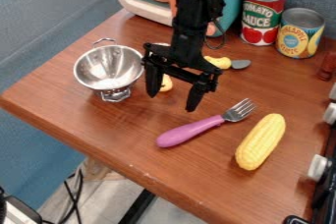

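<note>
My black gripper point(175, 84) hangs over the middle of the wooden table point(118, 120), its two fingers spread apart with no object seen held between them. A small steel colander point(108, 65) stands left of it. A yellow object point(165, 83) lies partly hidden behind the gripper. A purple-handled fork point(192, 131) lies in front, with a yellow corn cob point(260, 141) to its right. A yellow-handled utensil point(218, 63) lies behind the gripper.
A tomato sauce can point(262, 12) and a second can point(300, 33) stand at the back right, beside a small red bottle point(328, 66). A teal-and-white object fills the back. Black equipment lines the right edge.
</note>
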